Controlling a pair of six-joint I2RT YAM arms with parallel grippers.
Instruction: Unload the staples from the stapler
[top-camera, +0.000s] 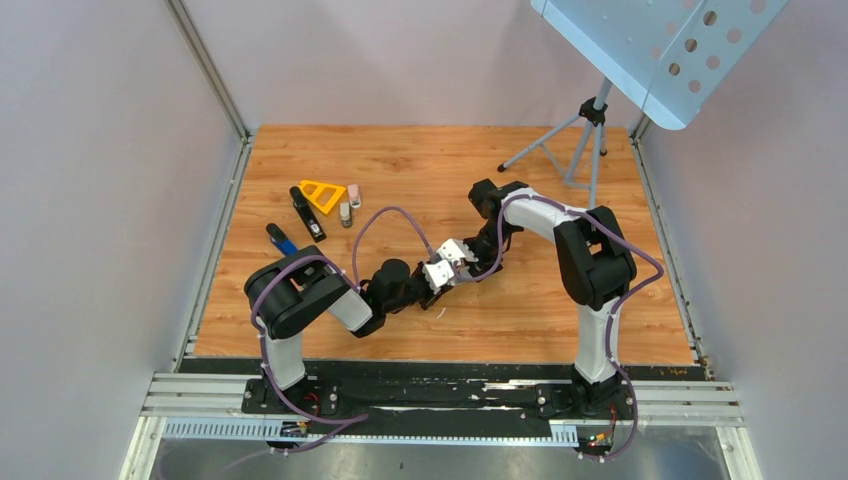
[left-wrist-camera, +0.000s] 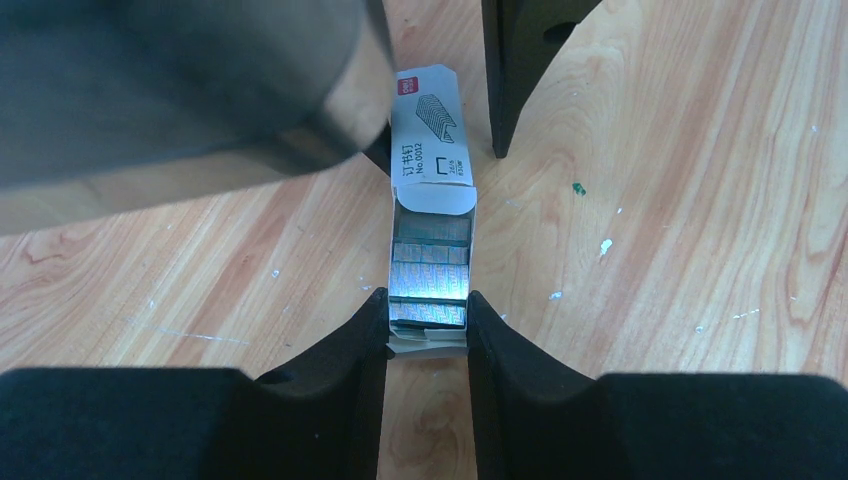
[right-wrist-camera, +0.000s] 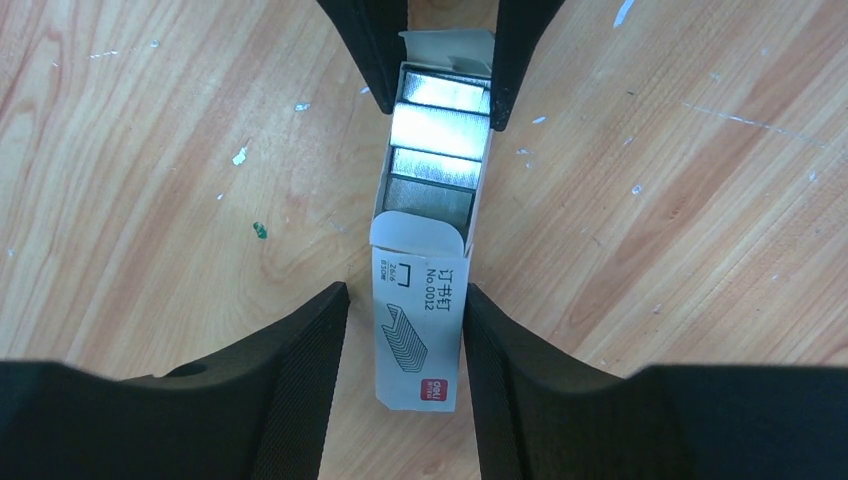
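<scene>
A white staple box (right-wrist-camera: 419, 330), printed No.0012, is held between my two grippers, low over the wooden table. Its open sleeve shows rows of silver staples (left-wrist-camera: 429, 280). My left gripper is shut on the end with the staples. My right gripper has its fingers on either side of the printed end, not tight on it, which has a white flap at its inner edge. In the top view both grippers meet near the table's centre, largely hiding the box. No stapler can be made out between them.
At the back left lie a yellow triangular object (top-camera: 322, 188), a black stapler-like tool (top-camera: 308, 214), a blue-handled tool (top-camera: 282, 240) and two small blocks (top-camera: 353, 195). A tripod (top-camera: 590, 130) stands at the back right. A short white strip lies in front of my left gripper.
</scene>
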